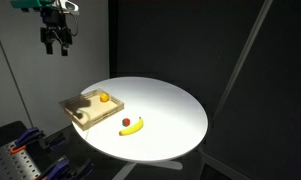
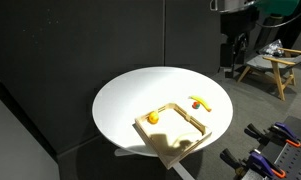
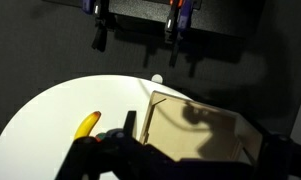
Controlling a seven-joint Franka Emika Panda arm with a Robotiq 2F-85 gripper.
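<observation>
My gripper (image 1: 57, 49) hangs high above the left side of the round table, apart from everything on it. Its two fingers stand apart with nothing between them. Below it lies a shallow tan tray (image 1: 83, 121) with an orange fruit (image 1: 104, 98) inside, near its far corner. To the tray's right, a small red fruit (image 1: 126, 122) and a yellow banana (image 1: 132, 127) rest on the bare tabletop. The wrist view shows the tray (image 3: 171, 111) and the banana (image 3: 87, 124); the gripper's dark body covers the near part of the tray, and the orange fruit cannot be seen there.
The white round table (image 1: 175, 105) is clear at the right and the back. Part of the tray reaches past the table's edge in exterior view 2. A wooden chair (image 2: 268, 70) stands well away behind the arm.
</observation>
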